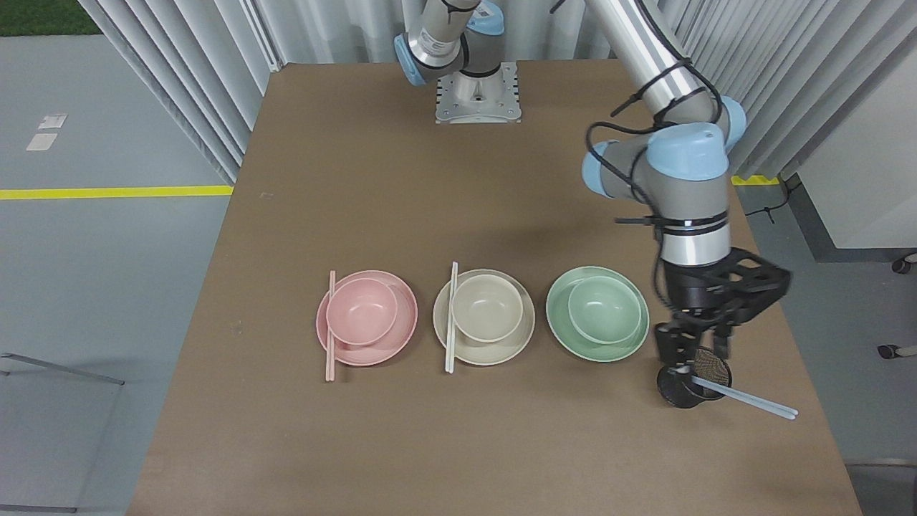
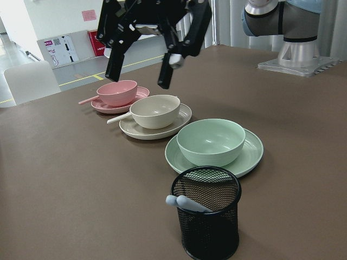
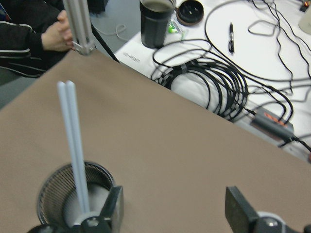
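Note:
A pair of pale blue-grey chopsticks (image 1: 746, 397) rests in a black mesh holder (image 2: 209, 233), leaning out toward the table's front right; the wrist view shows it beside one finger. My gripper (image 2: 135, 77) is open above the holder, its fingers apart with nothing between them. A green bowl (image 1: 604, 309) on a green plate sits left of the holder in the front view. Further left are a cream bowl (image 1: 487, 307) and a pink bowl (image 1: 362, 311) on matching plates, each with chopsticks laid on the plate's left side.
The brown table (image 1: 387, 438) is clear in front of and behind the dishes. My arm's base (image 1: 478, 107) stands at the back. In the wrist view, a white side table (image 3: 262, 58) holds coiled cables and a tumbler, with a person's hands (image 3: 58, 34) near it.

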